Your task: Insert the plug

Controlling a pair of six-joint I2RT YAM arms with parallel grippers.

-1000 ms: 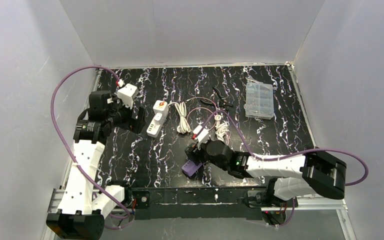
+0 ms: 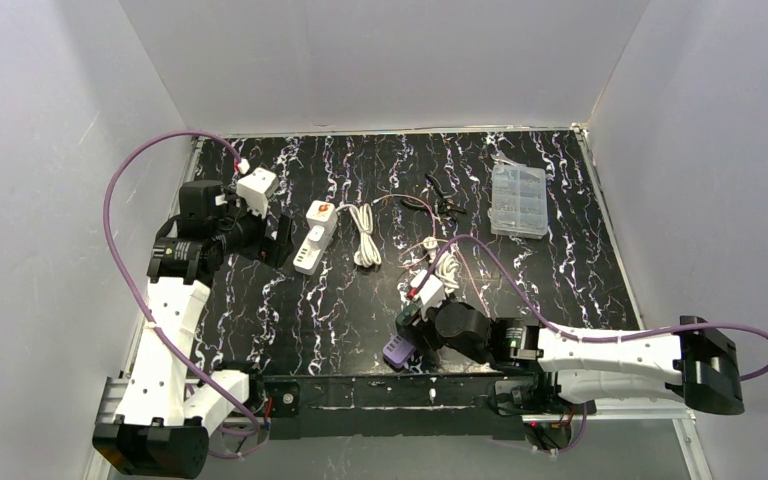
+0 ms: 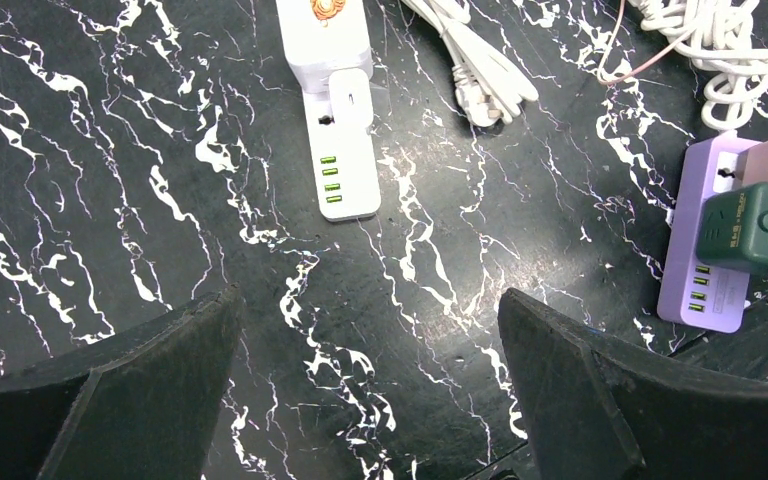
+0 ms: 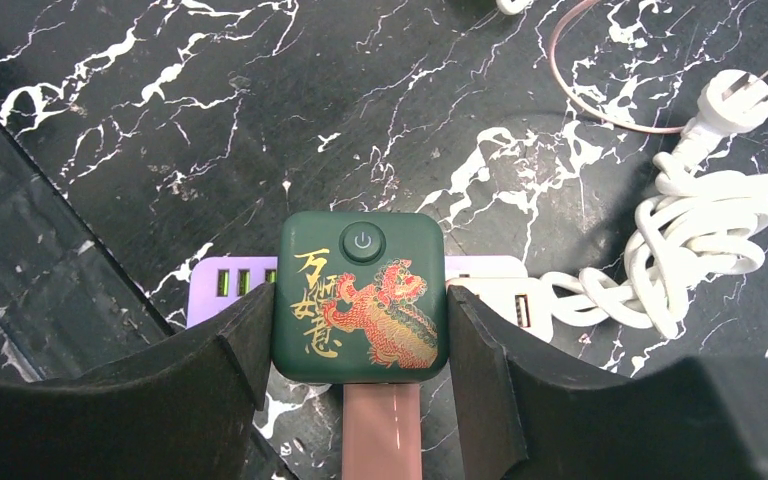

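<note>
A green power adapter with a dragon print (image 4: 360, 295) is held in my right gripper, shut on its sides, over a purple power strip (image 3: 690, 290) near the front edge. A pink block (image 4: 381, 440) shows beneath the adapter. A white plug (image 4: 730, 105) with coiled cord lies beside the strip. My left gripper hangs open at the left, near a white power strip (image 3: 345, 185) with plugs on it.
A white cable bundle (image 2: 365, 235) lies mid-table, pliers (image 2: 435, 205) behind it and a clear compartment box (image 2: 518, 200) at the back right. The front table edge runs close by the purple strip.
My right gripper, with the adapter, has moved right and toward the front edge; the purple strip has shifted rightward and frontward too. The left arm is almost unchanged.
</note>
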